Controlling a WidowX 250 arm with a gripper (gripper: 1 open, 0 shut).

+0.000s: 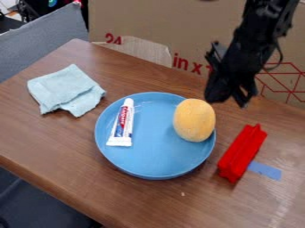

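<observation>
A round blue plate [152, 153] lies on the wooden table, holding a white Colgate toothpaste tube [121, 123] on its left and a rounded orange-yellow object [194, 119] on its right. My black gripper [222, 92] is raised above and behind the yellow object at the upper right, looking shut, with nothing seen between its fingers.
A folded pale blue cloth [64, 89] lies left of the plate. A red object [242, 153] lies right of it, beside blue tape. A cardboard box [149, 31] stands along the back. The front of the table is clear.
</observation>
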